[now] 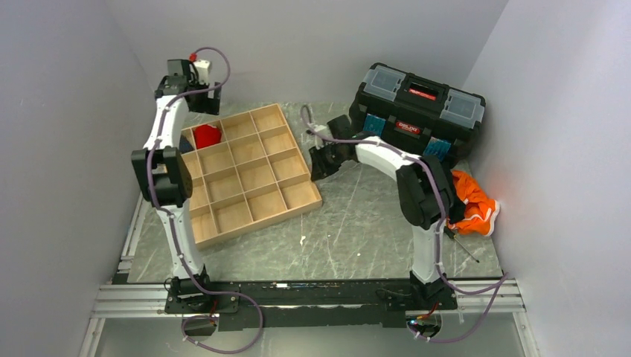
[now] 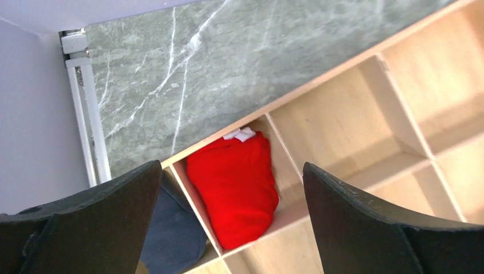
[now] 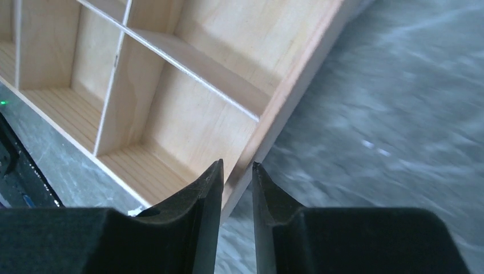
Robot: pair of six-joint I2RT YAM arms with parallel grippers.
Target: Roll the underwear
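Observation:
Folded red underwear (image 1: 207, 136) fills one back-left compartment of the wooden grid box (image 1: 264, 219), and dark navy folded cloth (image 2: 174, 231) lies in the compartment beside it. My left gripper (image 1: 212, 99) hangs open above that back-left corner, with both cloths below it in the left wrist view. My right gripper is shut on the box's right wall near its front corner.
A black toolbox (image 1: 417, 111) stands at the back right. Orange cloth (image 1: 476, 204), black cloth and a screwdriver (image 1: 465, 249) lie by the right wall. The table's middle front is clear.

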